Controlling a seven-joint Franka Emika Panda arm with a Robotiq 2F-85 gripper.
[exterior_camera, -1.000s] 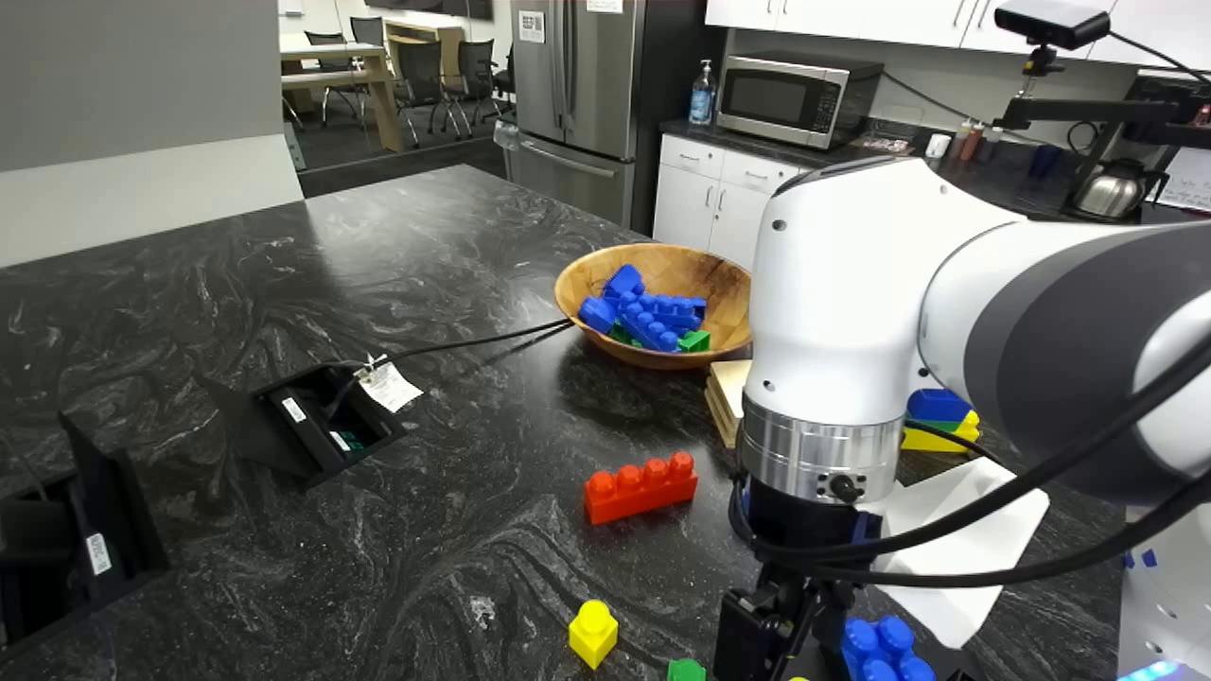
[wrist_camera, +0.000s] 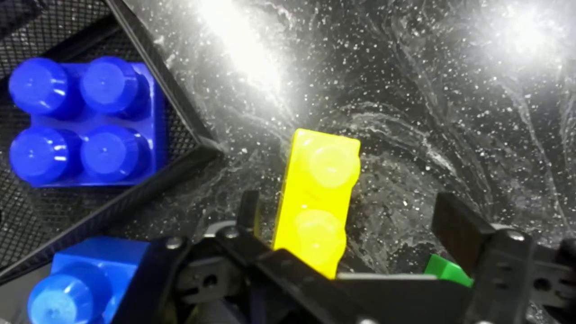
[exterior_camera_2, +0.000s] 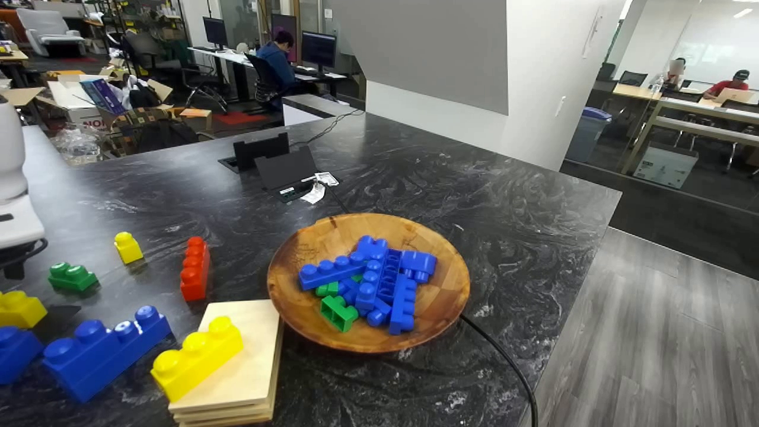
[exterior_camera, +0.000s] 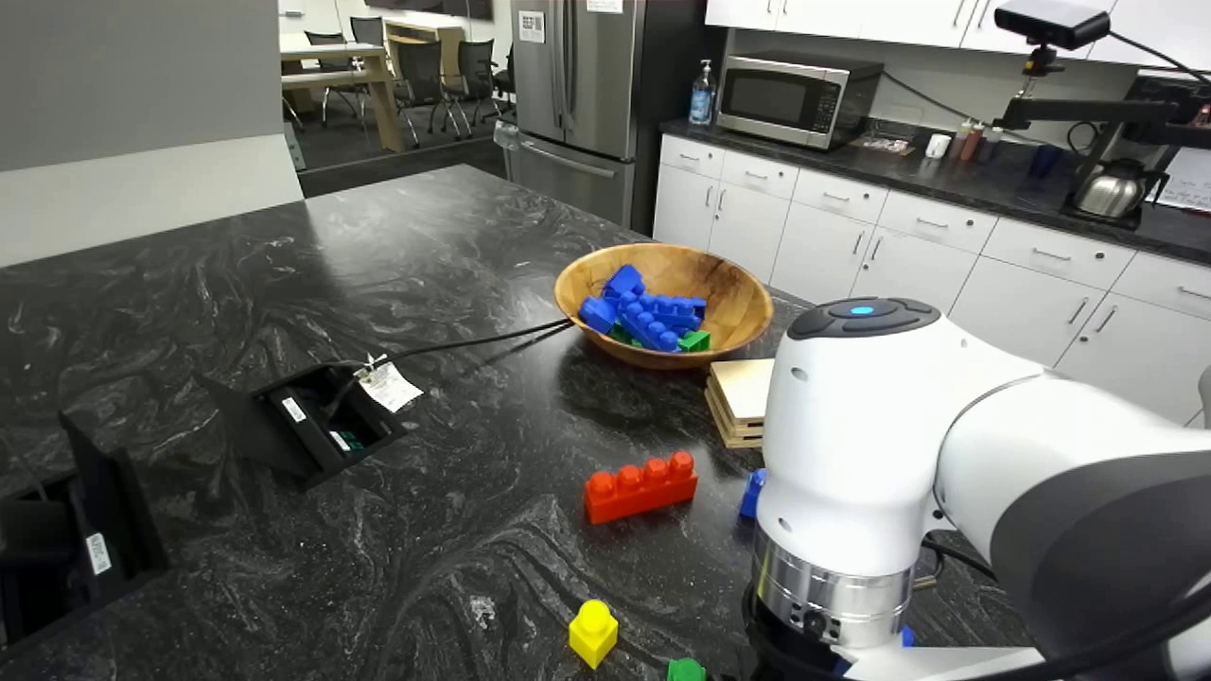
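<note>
In the wrist view my gripper stands open above the dark tabletop. A yellow two-stud brick point(wrist_camera: 310, 208) lies between its fingers in that view, nearer the left one, with clear space to the right finger point(wrist_camera: 459, 221). The lower end of the brick is hidden by the gripper body. Whether the fingers are down at the brick's height is hard to tell. In exterior view 2 a yellow brick point(exterior_camera_2: 20, 310) shows at the left edge, near the arm.
A blue brick point(wrist_camera: 148, 121) sits in a black mesh tray point(wrist_camera: 202, 148) at left. Close to my right finger is a green brick point(wrist_camera: 448, 270). A red brick point(exterior_camera: 641, 490), a small yellow brick point(exterior_camera: 592, 636) and a wooden bowl point(exterior_camera_2: 302, 324) of bricks stand farther off.
The arm has come down in exterior view 1, so its gripper is now out of sight there. More of the bowl and wooden blocks shows behind it. The loose bricks in view have not moved.
</note>
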